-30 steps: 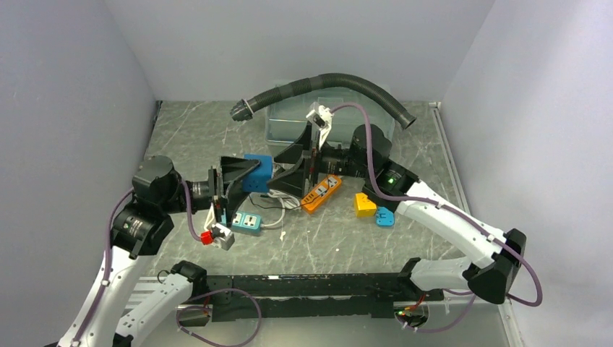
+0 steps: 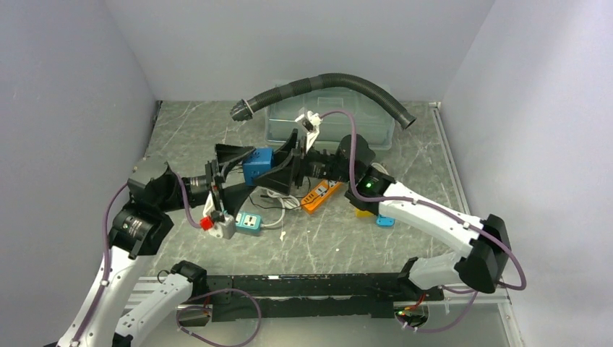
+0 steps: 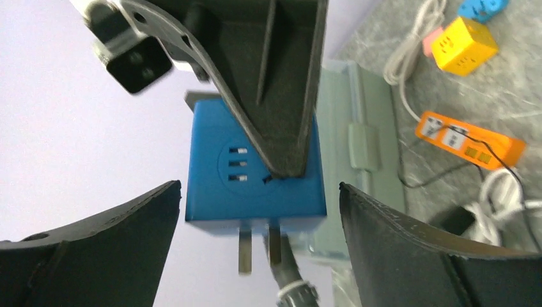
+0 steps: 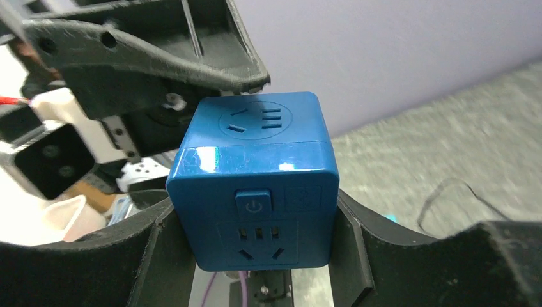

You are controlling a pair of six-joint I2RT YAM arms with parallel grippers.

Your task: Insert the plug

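Observation:
A blue cube-shaped plug adapter point(image 2: 257, 165) is held up above the table between the two arms. My right gripper is shut on it, with fingers against opposite sides; the right wrist view shows socket slots and a power button. Around the same cube stands my left gripper, part open, with a gap between each of its fingers and the cube. Two metal prongs point(image 3: 275, 246) stick out from the cube's lower side in the left wrist view. A teal power strip point(image 2: 248, 223) lies on the table below, partly hidden by the left arm.
An orange power strip point(image 2: 320, 194) with white and black cables lies nearby. A yellow cube point(image 3: 464, 46) and a blue plug piece point(image 2: 384, 221) sit under the right arm. Behind are a clear bin point(image 2: 329, 119) and a black hose point(image 2: 325, 81). The front table is mostly bare.
My right gripper has come leftward and closed on the blue cube, which it stood apart from a second ago. The left gripper's fingers have spread off the cube.

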